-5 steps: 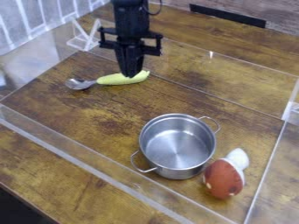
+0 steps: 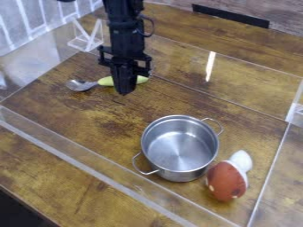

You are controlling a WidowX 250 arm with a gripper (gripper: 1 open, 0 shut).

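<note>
The black gripper [image 2: 124,83] is lowered at the upper left of the table, shut, its tips at a pale yellow-green elongated object [image 2: 138,81]; whether anything is between them cannot be made out. A spoon [image 2: 80,85] lies just left of that object.
A steel pot [image 2: 179,147] with two handles stands at the lower right, beside a red-brown and white object [image 2: 228,180]. Clear panels border the wooden table [image 2: 83,129], whose middle and upper right are mostly free.
The gripper has come down onto the yellow-green object, which it now partly hides. The pot and the other objects have not visibly moved.
</note>
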